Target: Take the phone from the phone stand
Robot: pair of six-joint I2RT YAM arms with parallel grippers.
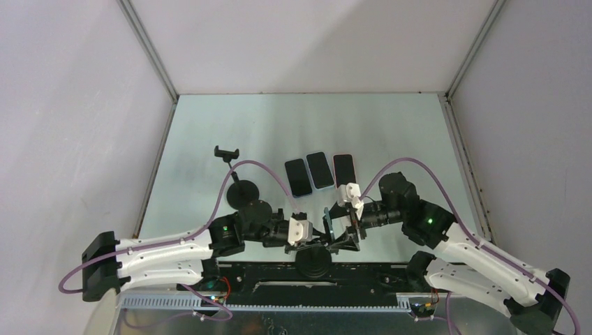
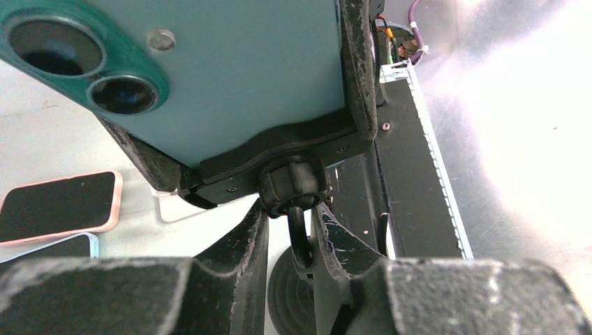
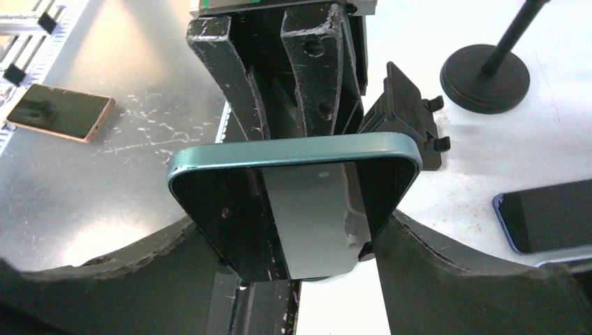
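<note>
The teal phone (image 2: 237, 63) sits in the black phone stand's holder (image 2: 307, 136), above my left gripper, which is shut on the stand's pole. The stand's round base (image 1: 313, 264) lies at the table's front edge. In the right wrist view the phone (image 3: 293, 150) is end-on between the fingers of my right gripper; whether these grip it is hidden behind the phone.
Several phones (image 1: 297, 176) lie flat at the middle of the table. A second, empty stand (image 1: 242, 194) stands to their left. The back of the table is clear.
</note>
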